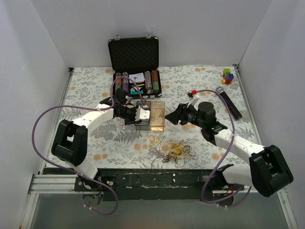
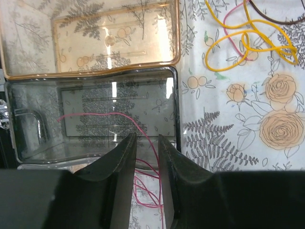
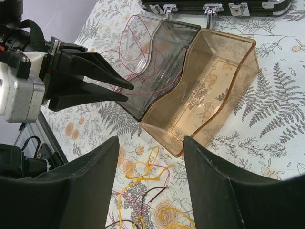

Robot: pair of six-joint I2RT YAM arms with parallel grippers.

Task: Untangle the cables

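Observation:
Above the grey see-through bin [image 2: 95, 126], my left gripper stands part open. A thin pink cable [image 2: 112, 114] crosses that bin and runs past its fingertips, not visibly pinched. More pink cable [image 3: 127, 52] lies looped in the clear bin beside it. On the table in front, a loose tangle of yellow cable [image 1: 176, 150] mixes with black cable [image 3: 142, 205] and some pink strands. My right gripper is open over the table at the right of the bins, nothing between its fingers.
An amber bin [image 1: 157, 115] adjoins the grey one. Behind the bins stands an open black case [image 1: 134, 53] with poker chips. A microphone [image 1: 229, 103] and a colourful toy [image 1: 228, 76] are at the right. Bare table lies left of the tangle.

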